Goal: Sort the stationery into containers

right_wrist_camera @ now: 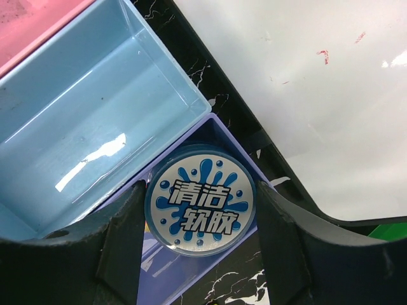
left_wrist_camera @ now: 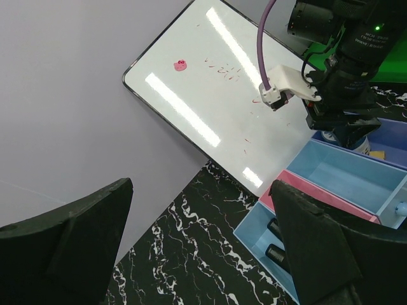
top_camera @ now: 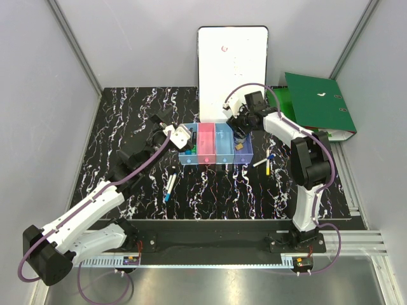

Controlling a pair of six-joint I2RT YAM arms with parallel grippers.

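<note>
A round jar with a white and blue lid sits low in the purple compartment, at its back end. My right gripper is over that compartment, its fingers on both sides of the jar; whether they press on it cannot be told. A small yellow block lies in front of the jar. My left gripper is wide open and empty, above the left edge of the leftmost blue compartment. Black cylindrical items lie in that compartment.
The pink compartment and the second blue compartment look empty. Pens lie at front left, a yellow marker and a white stick at right. Behind stand a whiteboard and a green binder.
</note>
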